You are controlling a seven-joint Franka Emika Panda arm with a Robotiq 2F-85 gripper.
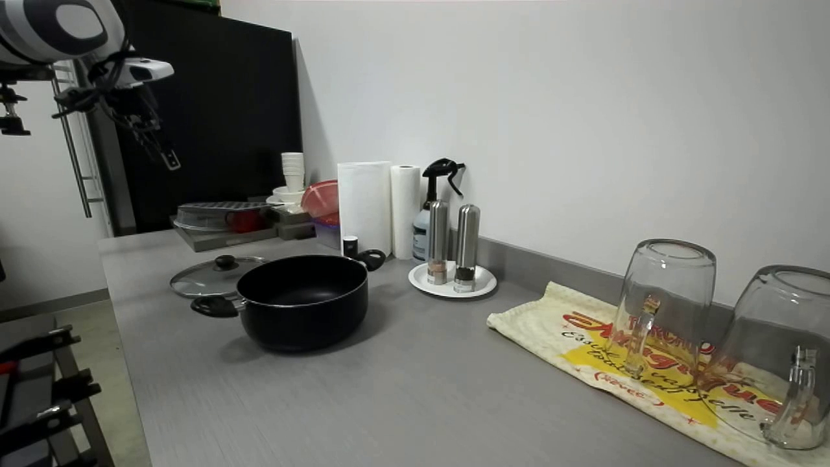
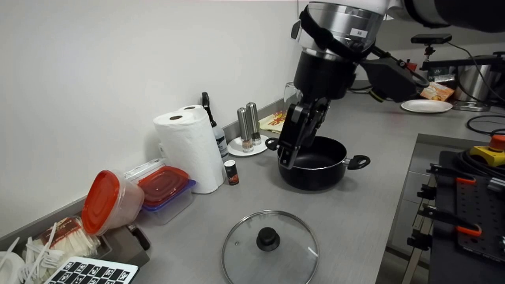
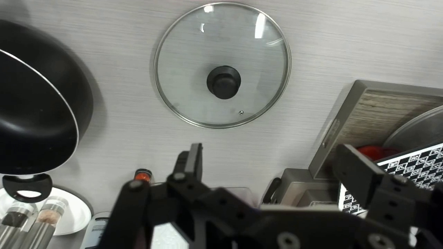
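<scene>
My gripper is open above the counter, its two fingers wide apart with nothing held between them. In the wrist view, the round glass lid (image 3: 189, 97) with its black knob (image 3: 224, 83) lies flat on the counter, up the picture from the fingertips. The black pot (image 3: 85, 89) stands uncovered at the left of that view, and its interior looks empty. In exterior view 1 the gripper (image 1: 170, 161) hangs high at the upper left, well above the lid (image 1: 203, 277) and the pot (image 1: 311, 323). Exterior view 2 shows the gripper (image 2: 287, 158) in front of part of the pot (image 2: 315, 182).
Two steel mills (image 1: 467, 245) stand on a white plate (image 1: 486, 285), near a spray bottle (image 1: 420, 233) and paper towel rolls (image 1: 364, 206). Plastic tubs (image 2: 163, 189) sit along the wall. Glass mugs (image 1: 673, 299) rest on a cloth (image 1: 529, 323). The counter's front middle (image 1: 311, 412) is clear.
</scene>
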